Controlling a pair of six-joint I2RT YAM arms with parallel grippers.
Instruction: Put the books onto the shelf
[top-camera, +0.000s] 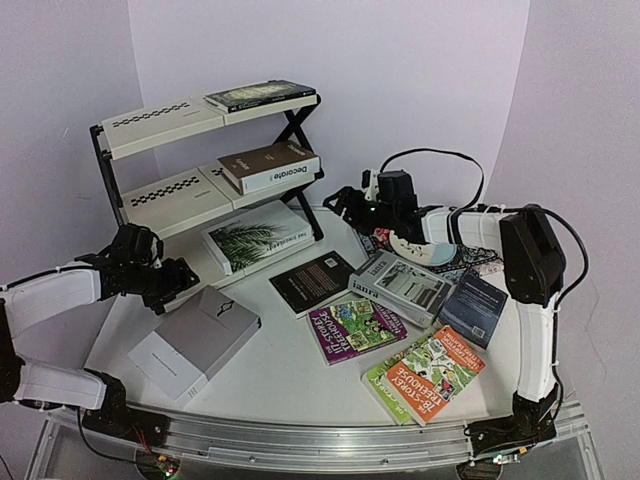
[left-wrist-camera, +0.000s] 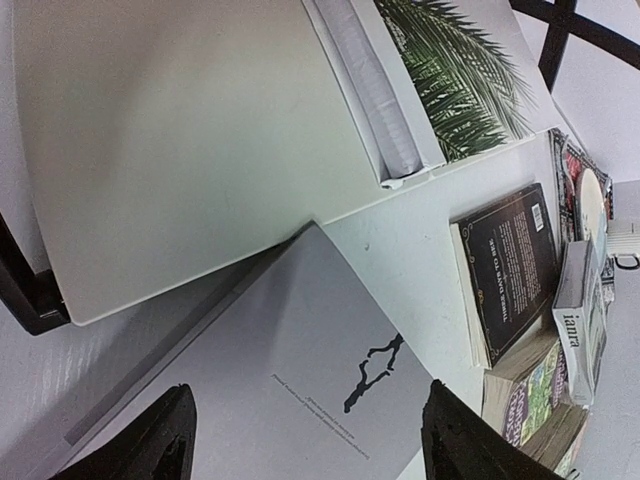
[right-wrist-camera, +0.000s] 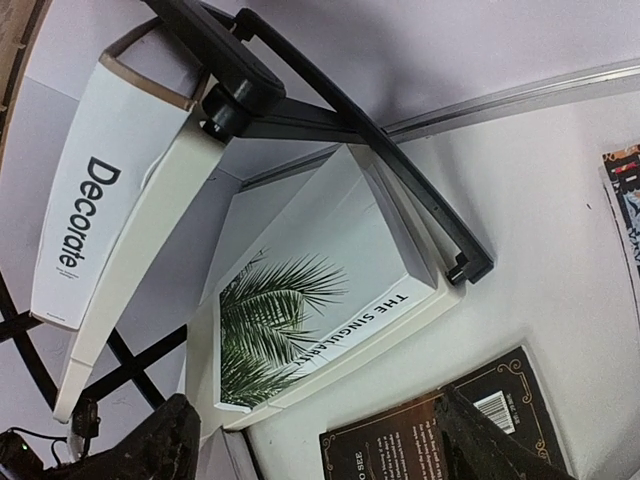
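Note:
A three-tier shelf (top-camera: 165, 207) holds a dark book (top-camera: 258, 95) on top, the Decorate book (top-camera: 268, 168) in the middle and the palm-cover book (top-camera: 258, 237) below. My left gripper (top-camera: 172, 288) hangs above a grey box-like book (top-camera: 195, 345), near the shelf's lower left; in its wrist view the fingers stand apart with nothing seen between them. My right gripper (top-camera: 340, 207) is right of the shelf, fingers apart, above a black book (right-wrist-camera: 440, 420).
Books lie across the front right: a grey Ianra book (top-camera: 398, 288), a purple Treehouse book (top-camera: 350, 333), an orange one (top-camera: 435, 375) and a navy book (top-camera: 470, 310). The front centre of the table has some bare space.

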